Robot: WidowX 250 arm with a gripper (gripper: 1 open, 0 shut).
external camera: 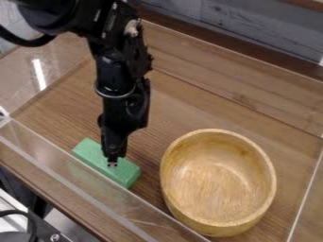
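My black gripper [113, 153] points straight down onto a green block [124, 174] near the front left, its fingertips at or just over the block's top. Whether the fingers are open or shut around it is hard to tell. The block lies lengthwise on the wooden table [214, 99], behind a clear plastic edge.
A wooden bowl [218, 170] sits to the right of the block, close by. The back of the table is clear. A grey wall runs along the far side.
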